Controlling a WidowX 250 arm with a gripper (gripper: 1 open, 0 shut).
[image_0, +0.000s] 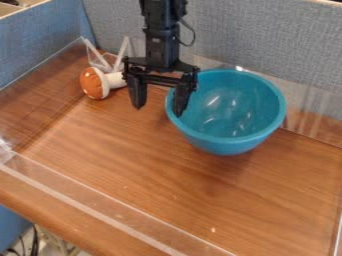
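My black gripper (160, 95) hangs open at the back of the wooden surface, its right finger over the left rim of a turquoise bowl (234, 125). The bowl stands right of it and looks empty. Left of the gripper lies an orange and white object (98, 82) with thin white pieces rising behind it; I cannot tell exactly what it is.
The wooden tabletop (160, 190) is clear in front and to the right. Padded grey-blue walls (40, 50) border it at the left and back.
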